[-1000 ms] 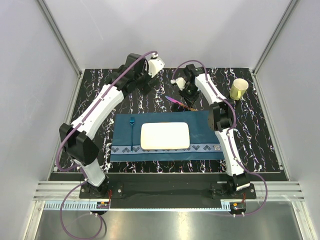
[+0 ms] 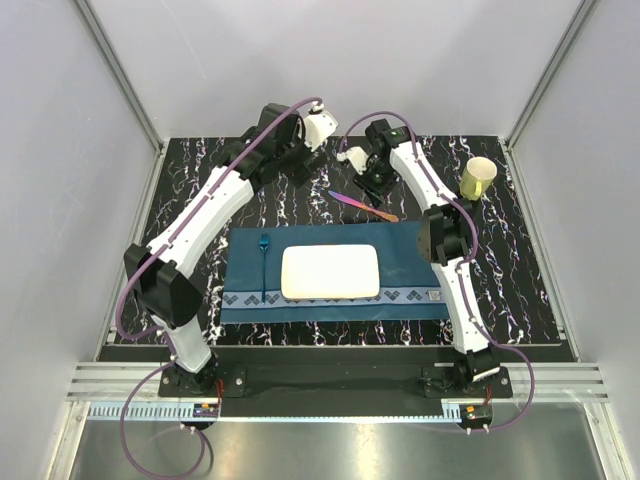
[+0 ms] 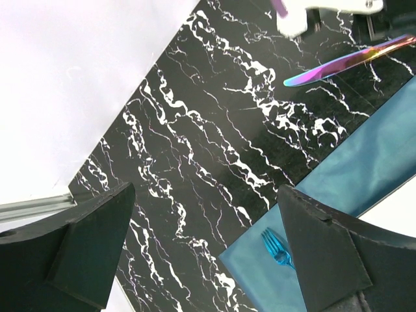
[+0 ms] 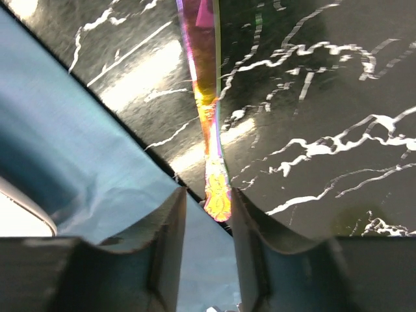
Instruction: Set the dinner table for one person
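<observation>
A rainbow-coloured knife lies diagonally on the dark marble table behind the blue placemat. My right gripper hovers over its handle, part open, with the handle end showing between the fingertips in the right wrist view. My left gripper stands open and empty above the table at back left. A blue fork lies upright along the left of the placemat, beside a white plate in its middle.
A yellow-green mug stands at the back right. The table's left back area is bare marble, bordered by white walls.
My right gripper has lifted and shifted slightly, uncovering more of the knife. The left arm has moved slightly right. The knife looks unmoved.
</observation>
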